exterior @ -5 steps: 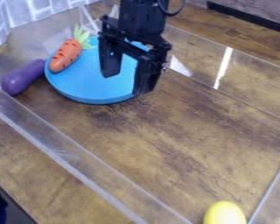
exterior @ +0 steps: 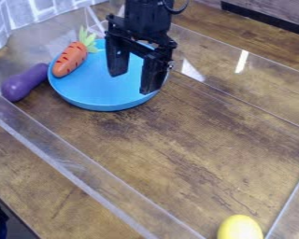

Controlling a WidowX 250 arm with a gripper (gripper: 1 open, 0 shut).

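Observation:
A black gripper (exterior: 135,67) hangs open over the right part of a blue plate (exterior: 90,89), its two fingers apart and pointing down, with nothing seen between them. On the plate's left side lies an orange toy carrot (exterior: 70,58) with green leaves. A purple toy eggplant (exterior: 25,81) lies just left of the plate.
A yellow object (exterior: 239,227), egg-like, lies at the bottom right. The wooden surface (exterior: 190,149) is otherwise clear in the middle and right. Clear plastic strips run along the left and right.
The gripper has moved slightly up and back in the view over the last second. The plate and toys are unchanged.

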